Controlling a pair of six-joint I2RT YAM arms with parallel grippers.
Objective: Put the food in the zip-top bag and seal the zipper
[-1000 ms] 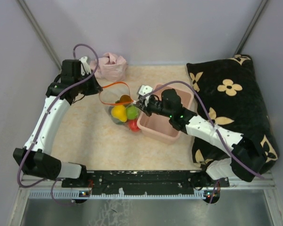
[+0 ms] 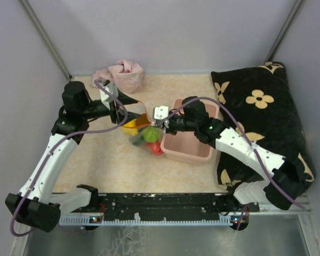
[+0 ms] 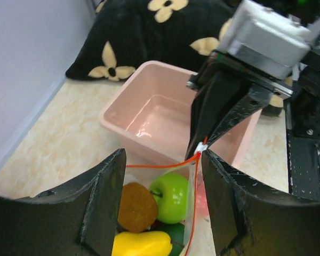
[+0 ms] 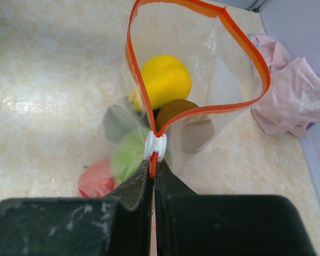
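Observation:
The clear bag [image 4: 224, 80] with an orange zipper stands open, holding a yellow food [image 4: 165, 80], a brown one [image 3: 136, 208], a green one [image 3: 170, 200] and a red one [image 4: 96, 178]. My right gripper is shut on the zipper end, by the white slider [image 4: 156, 144]. My left gripper is open over the bag's mouth, its fingers either side of the zipper edge in its wrist view.
The pink plastic bin [image 2: 186, 149] sits right of the bag. A black floral cushion [image 2: 261, 122] fills the right side; pink cloth [image 2: 125, 77] lies at the back left. The front-left table is clear.
My left gripper has moved right and forward from the bag's far left side to over its mouth. The right arm has shifted slightly.

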